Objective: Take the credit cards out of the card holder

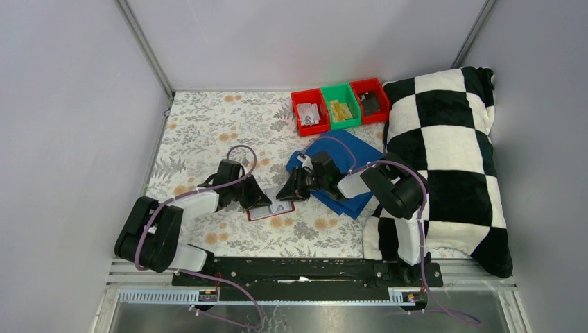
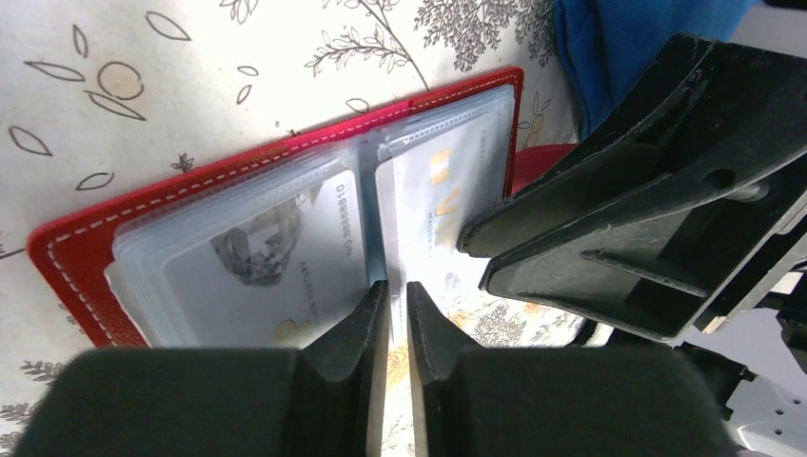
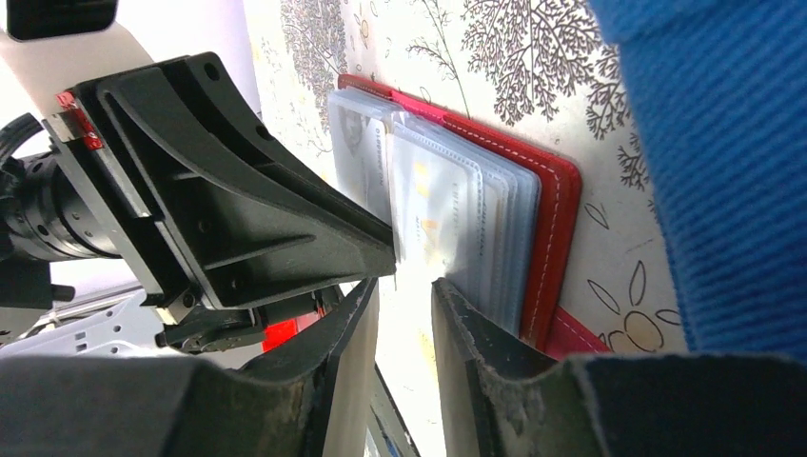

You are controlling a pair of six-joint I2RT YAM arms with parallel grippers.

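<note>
A red card holder (image 2: 88, 249) lies spread on the table, with clear plastic sleeves (image 3: 519, 228) over both halves. In its right-hand half sits a whitish card (image 2: 433, 205), its near long edge raised towards my left gripper. Those left fingertips are only a narrow gap apart, in line with that edge; whether they touch it is hard to see. From the right, my right gripper reaches over the same half, its fingers parted over pale card or sleeve. The left fingers (image 3: 366, 262) partly cover the holder in the right wrist view.
A blue cloth (image 1: 364, 202) lies just right of the holder. Red (image 1: 300, 98) and green (image 1: 337, 91) bins with small items stand at the back, beside a checkered cushion (image 1: 444, 142). Both grippers are close together; the patterned table is clear at the back left.
</note>
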